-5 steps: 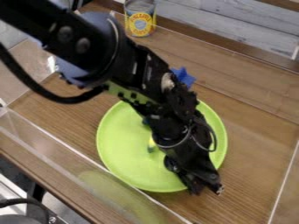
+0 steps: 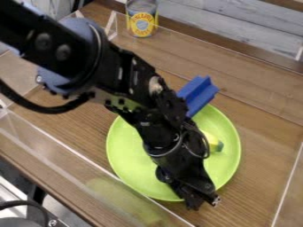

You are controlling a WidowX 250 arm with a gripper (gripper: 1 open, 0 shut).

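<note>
My black gripper (image 2: 190,191) reaches down over a light green plate (image 2: 128,155), its fingers low at the plate's front right part. Whether they hold anything is hidden by the gripper's own body. A small yellow object (image 2: 213,143) shows just right of the gripper on the plate. A blue object (image 2: 197,91) sits behind the arm, beyond the plate's back edge.
A can with a yellow label (image 2: 141,19) stands at the back near the wall. Wooden tabletop (image 2: 249,80) is clear at the right and back. Clear panels edge the front left and right.
The gripper has shifted slightly left. The plate has moved a little right, and the yellow object now shows right of the gripper instead of left. More of the blue object is visible.
</note>
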